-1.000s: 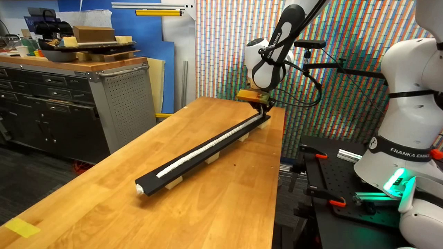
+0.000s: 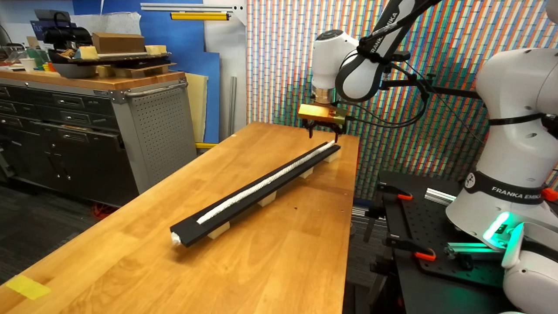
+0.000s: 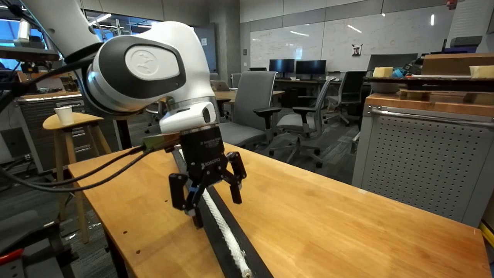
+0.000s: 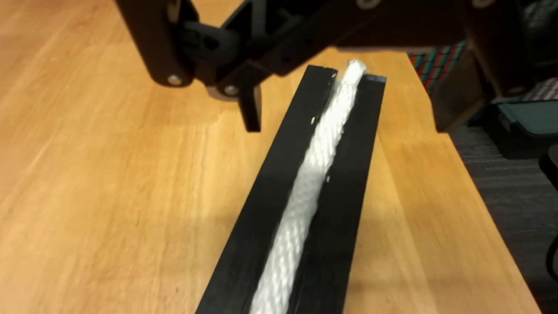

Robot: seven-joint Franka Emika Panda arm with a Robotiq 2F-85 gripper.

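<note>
A white braided rope (image 2: 267, 180) runs along the groove of a long black channel (image 2: 189, 238) that lies diagonally over the wooden table. In the wrist view the rope (image 4: 306, 183) is seated in the black channel (image 4: 280, 151), its far tip poking slightly past the channel's end. Above that far end hangs my gripper (image 2: 323, 137), open, its fingers wide apart and clear of the rope. From the other side, the gripper (image 3: 216, 212) shows nothing between its fingertips. A white tuft (image 2: 176, 238) sticks out under the channel's near end.
Small wooden blocks (image 2: 267, 199) prop the channel off the table (image 2: 282, 261). Yellow tape (image 2: 28, 287) marks the table's near left corner. Most of the surface on both sides of the channel is bare. A tool cabinet (image 2: 157, 123) stands beyond the left edge.
My gripper has risen from the rope's far end, where its fingers were close together at the groove, and has spread open. The rope lies in the channel as before.
</note>
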